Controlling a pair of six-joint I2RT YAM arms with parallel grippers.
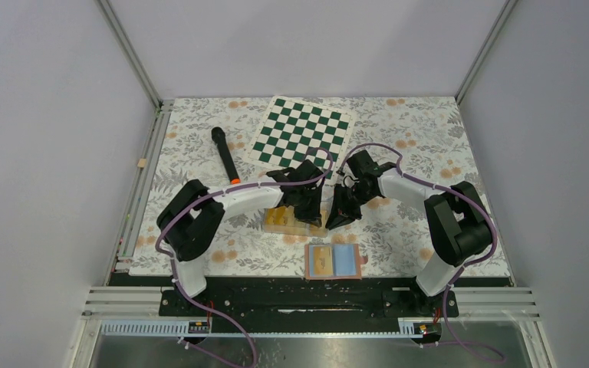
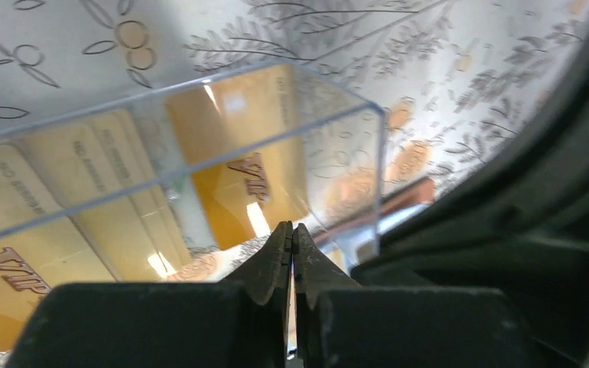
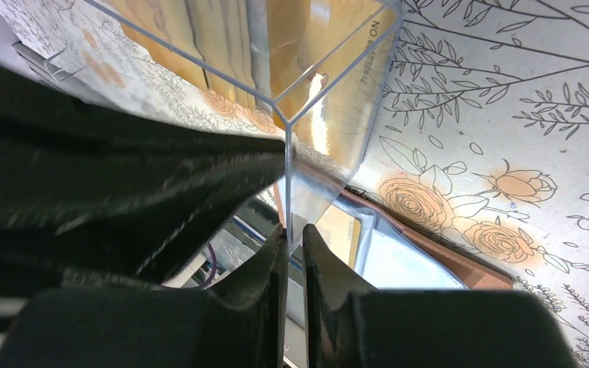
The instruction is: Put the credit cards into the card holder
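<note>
A clear box (image 1: 284, 228) lies at the middle of the table, holding several gold cards. In the left wrist view, one gold card (image 2: 230, 115) stands apart at the box's right end, and overlapping cards (image 2: 84, 161) sit further left. My left gripper is shut over the box, nothing between its fingertips; the separate card is beyond them. My right gripper is shut on the box's corner edge. The card holder (image 1: 333, 278), brown with pale blue inside, lies spread at the front edge. A gold card (image 1: 322, 261) lies in its left half; its right half shows blue.
A green-and-white checkered board (image 1: 301, 130) lies behind the arms. To its left is a black microphone (image 1: 225, 153). The two grippers are very close together. Bare tablecloth (image 1: 414, 238) lies right of the holder.
</note>
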